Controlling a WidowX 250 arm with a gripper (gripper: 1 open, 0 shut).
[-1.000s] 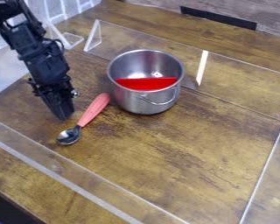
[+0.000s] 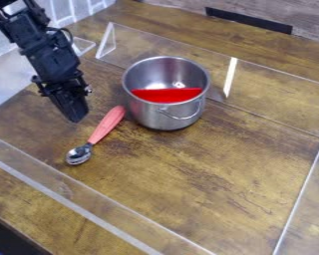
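My black gripper (image 2: 73,110) hangs at the left, above the wooden table, shut with nothing visible between its fingers. To its lower right lies a spoon with a red handle (image 2: 107,127) and a metal head (image 2: 80,154), apart from the gripper. A steel pot (image 2: 167,110) with a bright red shape inside stands right of the spoon.
The wooden table (image 2: 215,184) is clear to the right and in front. Low transparent edges border the work area at the back, right and front.
The gripper has moved a little upward and rightward in the view. The spoon and pot look unchanged.
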